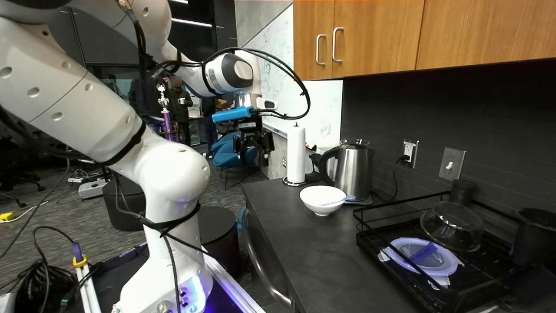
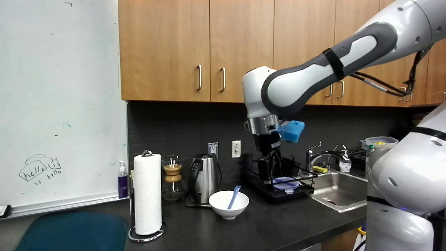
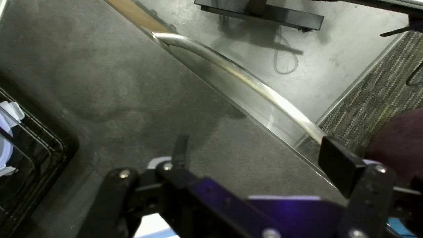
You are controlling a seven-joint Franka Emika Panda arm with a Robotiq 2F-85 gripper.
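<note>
My gripper [image 1: 253, 151] hangs in the air above the counter, pointing down. In the wrist view its two fingers [image 3: 344, 166] stand wide apart, open, with bare counter showing between them. A white bowl [image 1: 322, 200] rests upright on the counter, clear of the gripper. Leaning in the bowl is a blue fork [image 2: 234, 196], its tines up past the rim. At the wrist view's lower edge a white and blue patch shows behind the gripper; what it is I cannot tell.
Behind the bowl stand a steel kettle [image 2: 205, 177] and a paper towel roll [image 2: 147, 194]. A black dish rack [image 1: 385, 245] holds a purple-rimmed container lid [image 1: 425, 256] and a clear dome [image 1: 452, 225]. Wooden cabinets [image 2: 241, 46] hang overhead. The counter [image 1: 333, 261] is clear in front.
</note>
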